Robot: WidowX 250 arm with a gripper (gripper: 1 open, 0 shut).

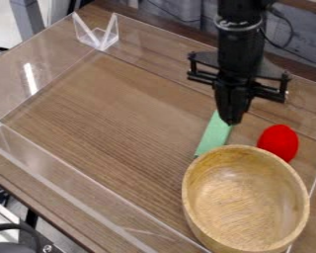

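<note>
My gripper (235, 91) hangs above the wooden table (95, 119), its dark body upper centre-right; it looks shut, with nothing visible between its fingers. Just below it a mint-green flat strip (215, 133) lies on the table. To its right is a red rounded object (279, 143), and in front a large tan bowl (245, 205) covers the lower right.
A clear plastic rack (98, 30) stands at the back left. The left and middle of the table are otherwise bare. Dark cables show at the lower left, beyond the table's edge.
</note>
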